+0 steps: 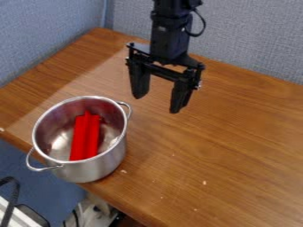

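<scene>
My black gripper (160, 87) hangs over the back middle of the wooden table with its two fingers spread open and nothing between them. A silver pot (110, 159) with two side handles sits at the near left of the table, below and left of the gripper. Inside it lies a red object (85, 135), elongated, its exact kind unclear.
The wooden table (225, 151) is bare to the right and behind the pot. Grey padded walls (42, 31) border the left and back. The pot is close to the table's near left edge, with cables below.
</scene>
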